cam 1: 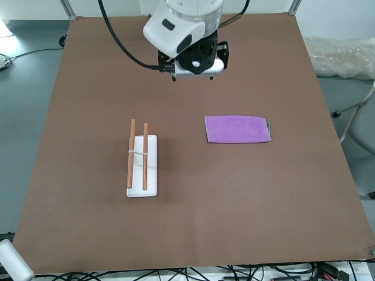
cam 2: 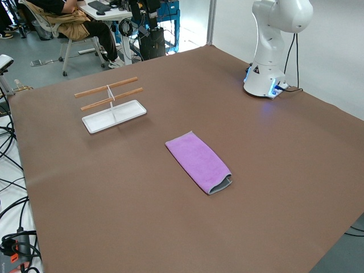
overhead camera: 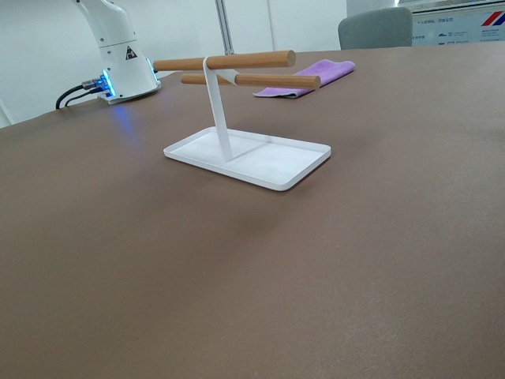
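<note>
A white tray stand with two wooden bars sits left of centre in the left view; it also shows in the top view and right view. A folded purple cloth lies flat to its right, also seen in the right view. My gripper hangs at the back of the table, above and clear of both; whether it is open or shut is hard to tell, and nothing shows hanging from it.
The brown table is otherwise clear. Cables run along the near edge in the left view. A chair stands beyond the right edge.
</note>
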